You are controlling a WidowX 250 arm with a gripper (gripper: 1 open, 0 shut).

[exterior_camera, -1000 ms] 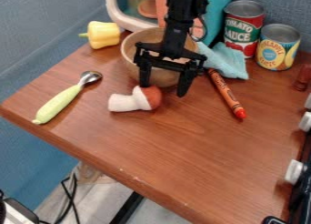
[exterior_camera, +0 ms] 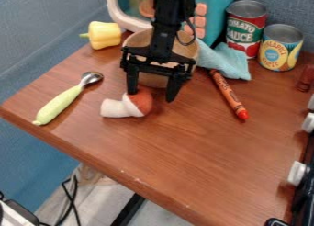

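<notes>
My black gripper (exterior_camera: 150,84) reaches down at the middle back, in front of a tan bowl (exterior_camera: 186,46), its two fingers pointing down and apart. Between and just below them lies a white mushroom with a red-brown cap (exterior_camera: 140,99), stem (exterior_camera: 117,108) toward the left. Whether the fingers touch it is unclear.
A spoon with a pale green handle (exterior_camera: 61,100) lies left, a yellow pepper (exterior_camera: 103,33) behind it. A red crayon (exterior_camera: 230,96), blue cloth (exterior_camera: 226,60) and two cans (exterior_camera: 244,28) (exterior_camera: 280,49) stand or lie right. The front tabletop (exterior_camera: 172,165) is clear.
My gripper has moved left and slightly down, and the mushroom has shifted left along with it.
</notes>
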